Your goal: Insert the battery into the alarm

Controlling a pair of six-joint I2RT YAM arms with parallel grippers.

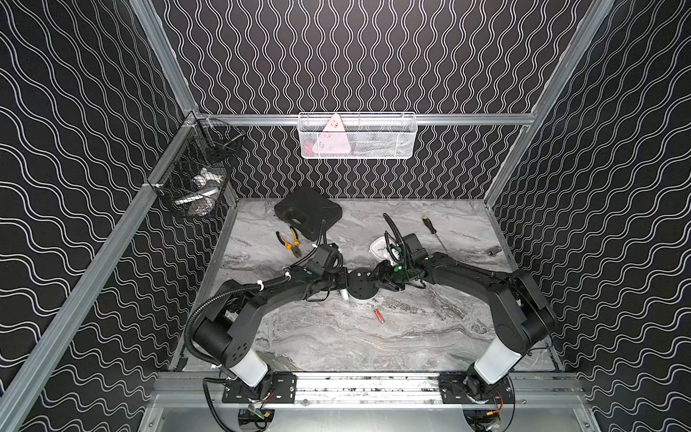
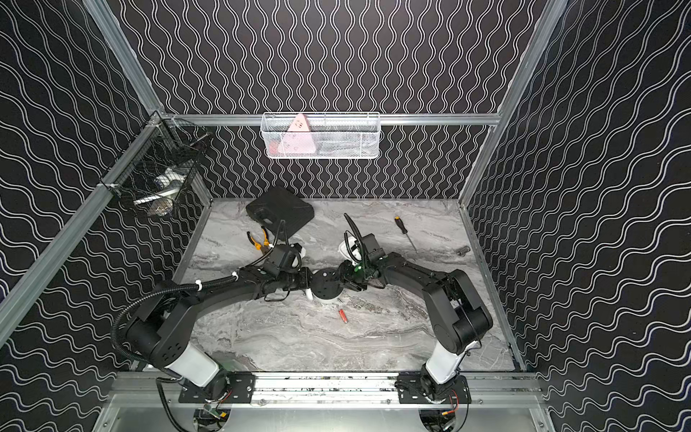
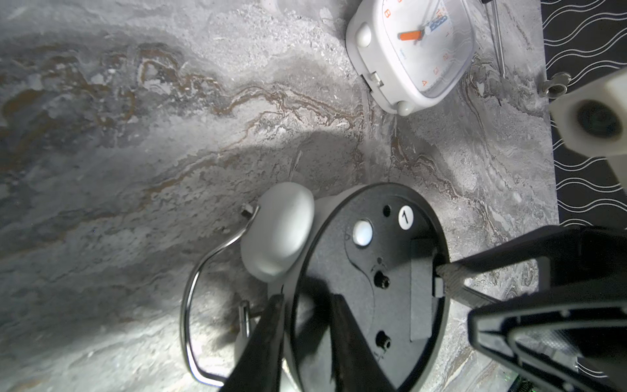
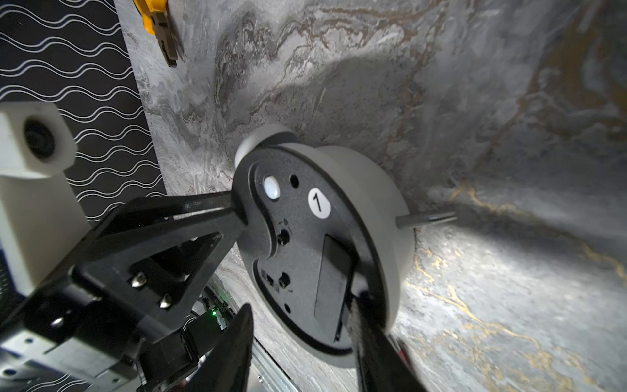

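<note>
The round alarm clock (image 3: 352, 313) stands tilted with its black back facing up; white bells and a wire handle show at its side. My left gripper is shut on its rim. In the right wrist view, the dark battery cover (image 4: 331, 281) lies in the back near the edge. My right gripper is part open over the back, one fingertip by the rim at the cover's side; nothing shows gripped between its fingers. A red battery (image 1: 378, 315) lies on the table in front of the clock.
Behind the right gripper sits a white square clock (image 3: 427, 49). Pliers (image 1: 290, 242), a black case (image 1: 309, 211) and a screwdriver (image 1: 430, 225) lie farther back. The front of the table is clear apart from the battery.
</note>
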